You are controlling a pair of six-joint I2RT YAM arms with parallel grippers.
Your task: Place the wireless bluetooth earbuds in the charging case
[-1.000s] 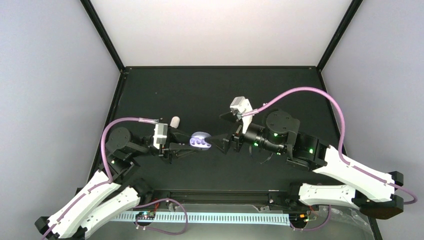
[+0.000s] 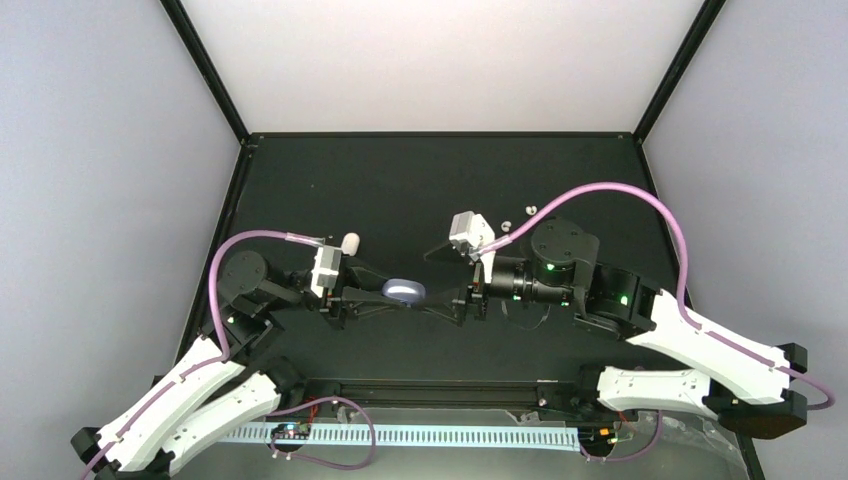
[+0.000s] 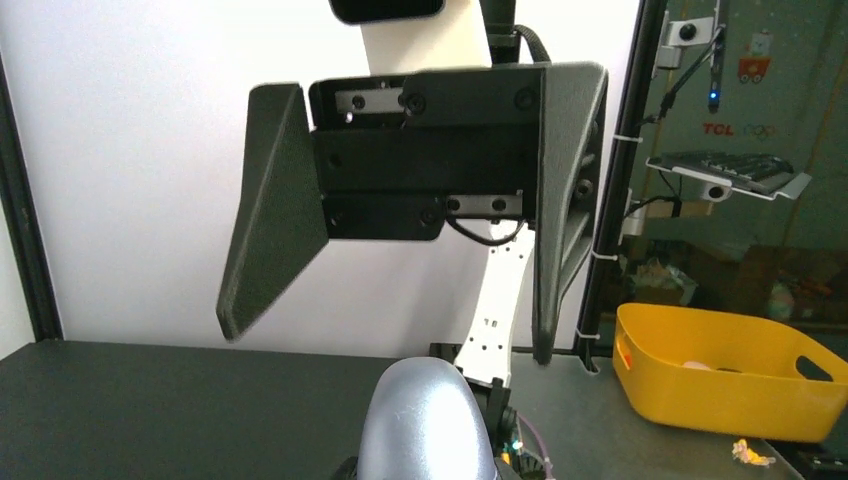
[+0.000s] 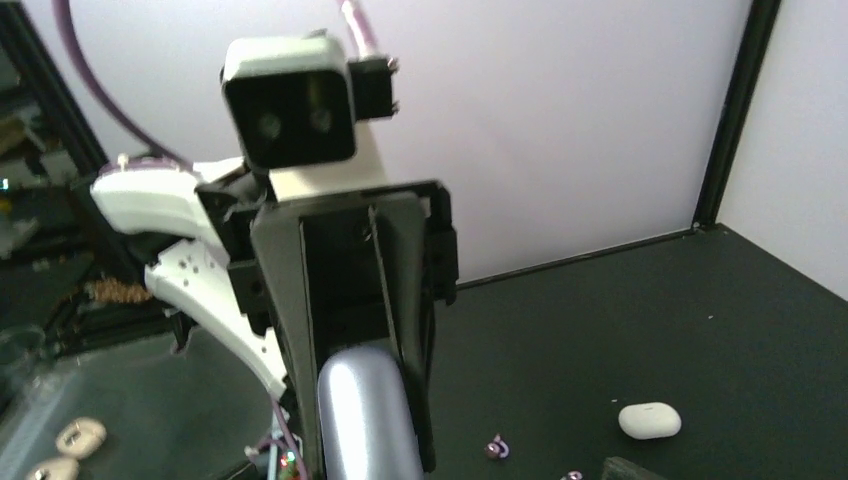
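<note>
The silver-lavender charging case (image 2: 404, 291) is held up near the middle, shut in my left gripper (image 2: 378, 297). Its lid looks closed, and it fills the bottom centre of the left wrist view (image 3: 425, 420) and right wrist view (image 4: 368, 415). My right gripper (image 2: 436, 280) is just right of the case, fingers apart; in the left wrist view it hangs above and beyond the case with nothing between its fingers. Small white earbuds (image 2: 531, 210) lie on the mat behind the right arm, with small purple ones visible near the left gripper in the right wrist view.
A white oval object (image 2: 351, 243) lies on the mat behind the left gripper. The back half of the black table (image 2: 420, 180) is mostly clear. Outside the frame a yellow basket (image 3: 720, 390) shows in the left wrist view.
The case's compartments showed a second ago; its top now looks smooth and closed. The right gripper has swung lower and toward the front, and the left gripper has shifted slightly.
</note>
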